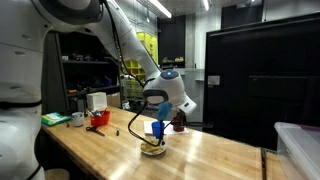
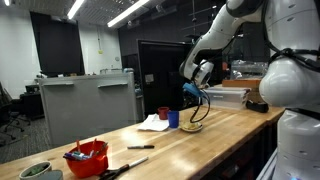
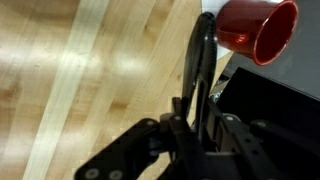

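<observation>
My gripper is shut on a long black object [image 3: 204, 45], which points away from the fingers in the wrist view. Its full shape is hard to make out there. In the first exterior view the gripper [image 1: 164, 112] hangs above the table, close over a blue cup [image 1: 157, 128] and a plate with something yellow [image 1: 152, 148]. A red mug [image 3: 257, 28] shows at the wrist view's upper right, beyond the held object; from the second exterior side the mug [image 2: 163, 112] stands behind the blue cup [image 2: 173, 118].
White cloth or paper [image 2: 152, 124] lies by the mug. A red bowl with things in it [image 2: 86, 160] and dark-handled tools [image 2: 125, 168] occupy the table's other end. Bare wood [image 1: 215, 155] is free at the right in the first exterior view. A black panel stands behind the table.
</observation>
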